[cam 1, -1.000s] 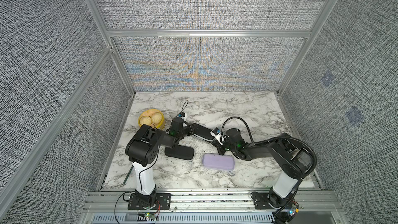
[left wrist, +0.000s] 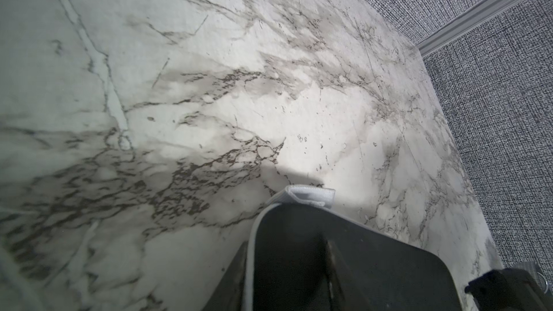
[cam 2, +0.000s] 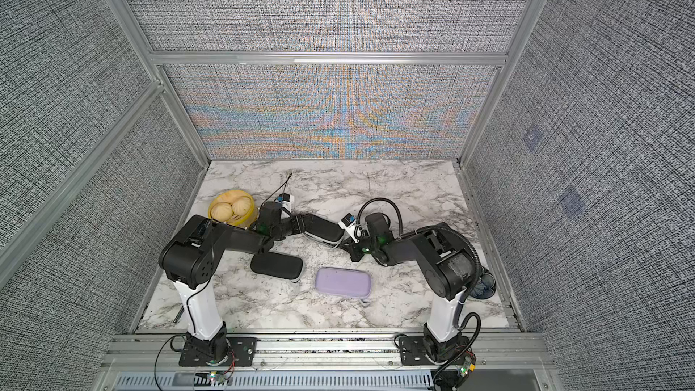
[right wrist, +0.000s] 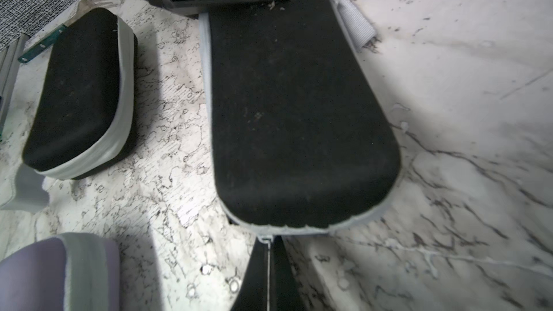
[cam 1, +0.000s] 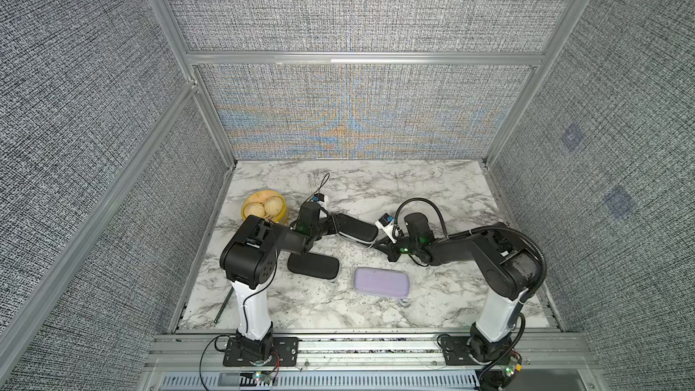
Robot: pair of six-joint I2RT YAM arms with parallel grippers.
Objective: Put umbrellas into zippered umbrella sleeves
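A black umbrella sleeve (cam 1: pixel 357 228) with a pale zipper edge is held a little above the table by my left gripper, shut on its left end. At the opposite end, my right gripper is closed, its tips meeting at a small zipper pull (right wrist: pixel 265 238) below the pale edge. The pull looks caught between those tips. A second black sleeve (cam 1: pixel 313 265) and a purple sleeve (cam 1: pixel 381 282) lie nearer the front. All these cases look closed; no umbrella shows outside them.
At the back left stands a yellow basket (cam 1: pixel 265 206) with several buns. A fork (right wrist: pixel 43 44) with a green handle lies front left. Beside the right arm, a dark bowl (cam 2: pixel 483 286) is partly hidden. The back right of the table is clear.
My right gripper and wrist have shifted slightly right and toward the back. The left arm and the held black sleeve have barely moved; the sleeves on the table stay put.
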